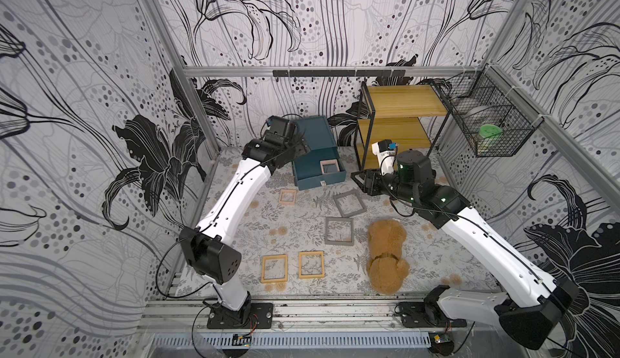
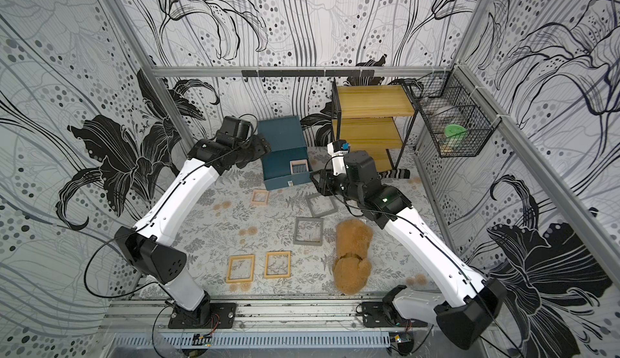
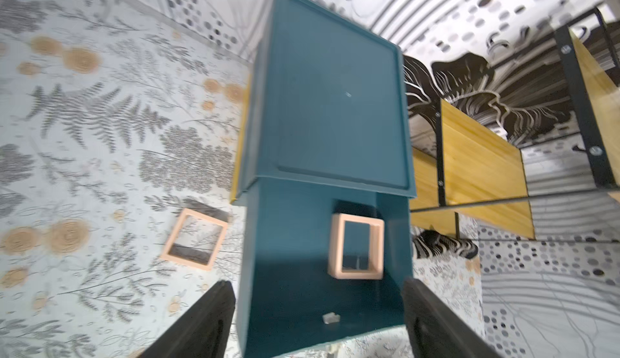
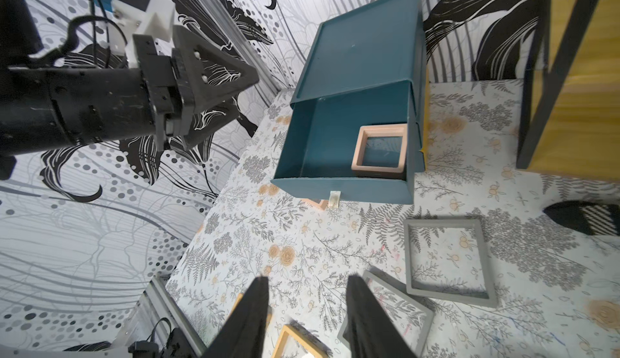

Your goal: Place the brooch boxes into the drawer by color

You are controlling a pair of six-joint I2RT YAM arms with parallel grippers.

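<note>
The blue box (image 3: 294, 261) stands with its lid tipped back. One pink frame-like brooch box (image 3: 337, 254) sits inside it, towards one end. Another pink frame (image 3: 173, 236) lies on the table beside the box. In the left wrist view my left gripper hovers over the box, fingers spread, nothing between them. My right gripper is also open and empty, above the table in front of the box. Two grey frames (image 4: 443, 223) lie below it, and two yellow frames (image 1: 274, 256) rest near the table's front edge.
A brown plush toy (image 1: 387, 254) lies at the front right. Behind the right arm stands a shelf rack (image 1: 407, 99) with yellow boards, and a black wire basket (image 1: 510, 128) hangs on the right wall. The table's left side is largely clear.
</note>
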